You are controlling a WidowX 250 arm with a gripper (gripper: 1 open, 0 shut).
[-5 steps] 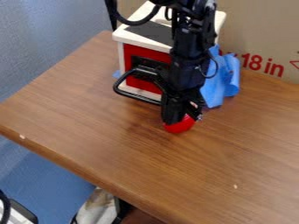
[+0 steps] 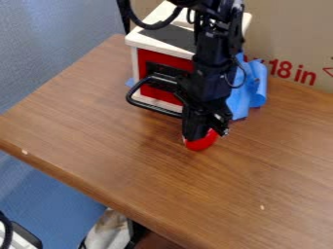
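My black gripper (image 2: 205, 124) hangs pointing down over a small red round object (image 2: 201, 142) on the wooden table. The gripper's tips are at the top of the red object and hide part of it; whether they are open or shut on it cannot be seen. Behind the arm stands a red box (image 2: 154, 74) with a white top, a dark panel and a black bar handle.
A blue cloth (image 2: 250, 88) lies right of the red box, against a cardboard backdrop (image 2: 293, 49). The wooden table (image 2: 130, 165) is clear at the front, left and right, with its edge at the lower left.
My gripper has shifted very slightly to the right and tilted a little over the red object. Little else differs.
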